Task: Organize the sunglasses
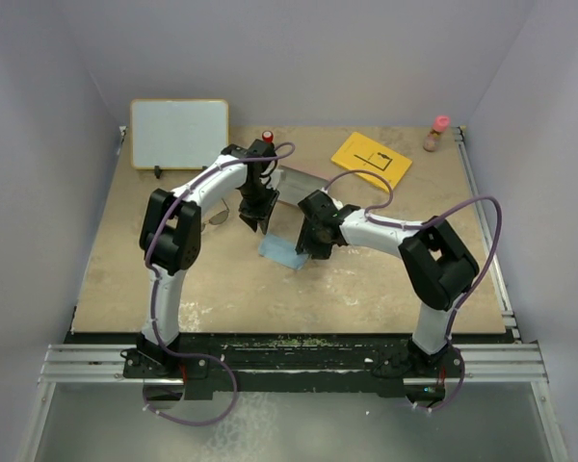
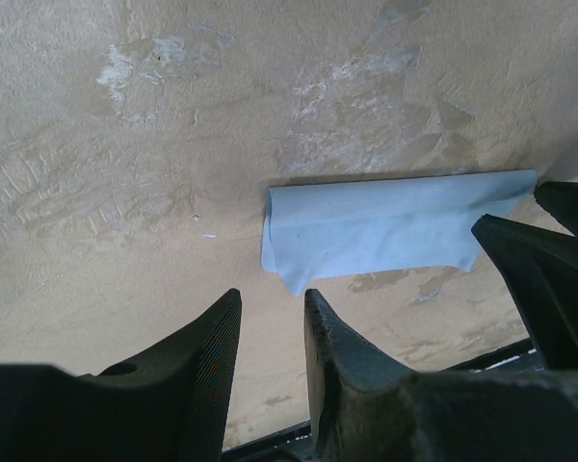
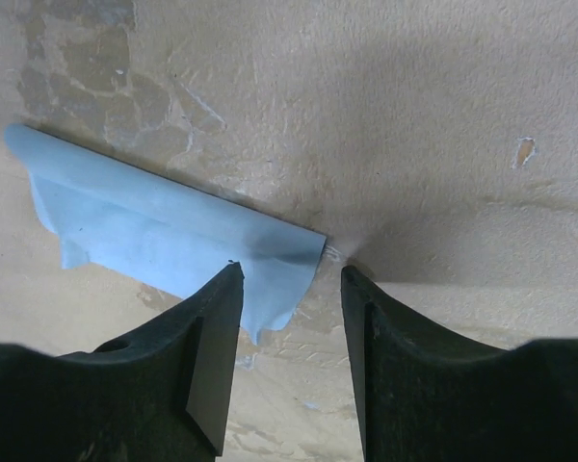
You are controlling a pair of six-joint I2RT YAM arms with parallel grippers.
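Observation:
A folded light blue cloth (image 1: 281,250) lies flat near the middle of the table. The sunglasses (image 1: 218,217) rest to its upper left, partly hidden by the left arm. My left gripper (image 1: 259,229) stands open above the table, just off the cloth's upper-left end; nothing is between its fingers. Over the cloth's right end hangs my right gripper (image 1: 308,254), its fingers part open. In the right wrist view, the cloth's corner (image 3: 284,279) shows between and beyond the fingertips, with no grip on it visible.
Behind the grippers sits an open grey box (image 1: 302,185). A yellow board (image 1: 371,159), a pink-capped bottle (image 1: 435,133) and a whiteboard (image 1: 179,133) stand toward the back. The front of the table is clear.

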